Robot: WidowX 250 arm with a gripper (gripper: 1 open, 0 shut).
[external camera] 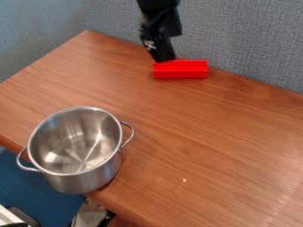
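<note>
My gripper (159, 46) hangs at the top middle, a dark shape just above the left end of a red block (183, 69); its fingers are too dark and blurred to read clearly. The red block lies flat on the wooden table near the grey back wall. A steel pot (76, 147) with two side handles stands at the lower left edge of the table.
The wooden table (213, 151) is clear on the right and across the middle. A grey padded wall (249, 44) runs along the back. Past the lower left edge is a blue floor with some equipment.
</note>
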